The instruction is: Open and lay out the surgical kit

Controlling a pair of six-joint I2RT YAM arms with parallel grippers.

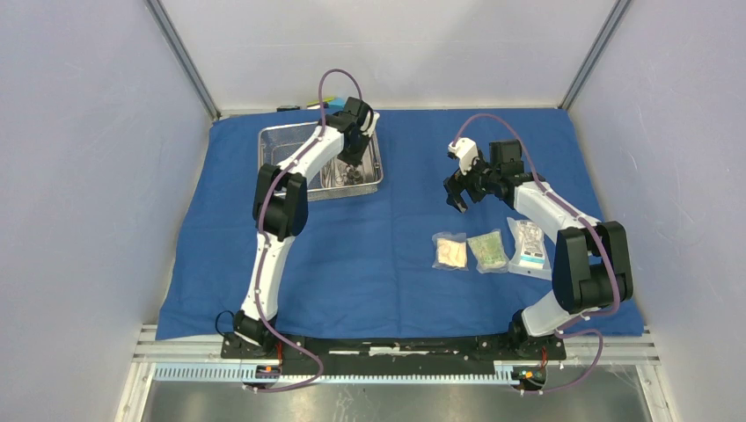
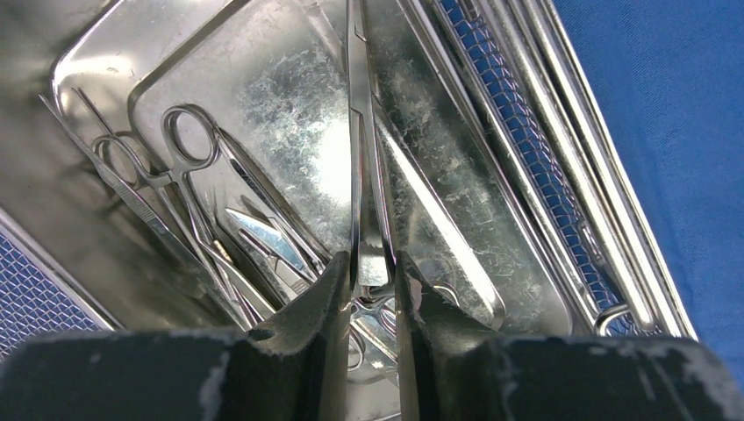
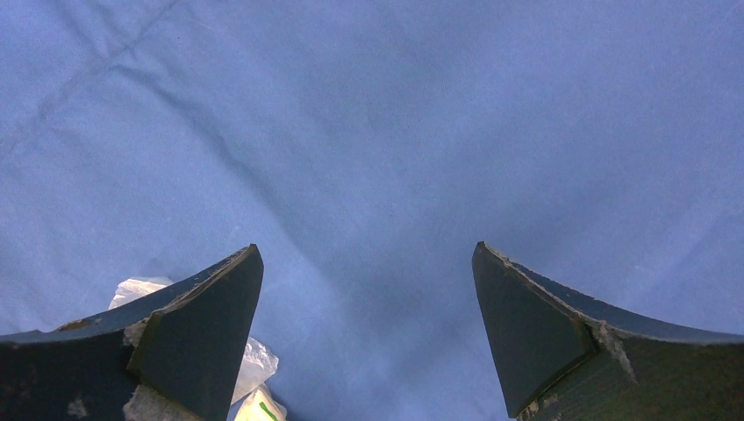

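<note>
My left gripper points down into the metal tray (image 1: 321, 197) at the back left. Its fingers stand a little apart, with the handle end of a slim, scissor-like steel clamp (image 2: 361, 79) in the gap. Scissors (image 2: 190, 140) and several other steel instruments lie jumbled on the tray floor, partly behind the fingers. Over bare cloth at the right, my right gripper stands wide open and empty. Three clear packets lie near the right arm: a beige one (image 1: 451, 254), a green one (image 1: 489, 250) and a larger white one (image 1: 530, 246).
The blue cloth (image 1: 347, 272) is bare across the middle and front. Mesh-sided walls (image 2: 526, 145) rise close around the left gripper. Small blue and yellow items (image 1: 336, 103) lie behind the tray.
</note>
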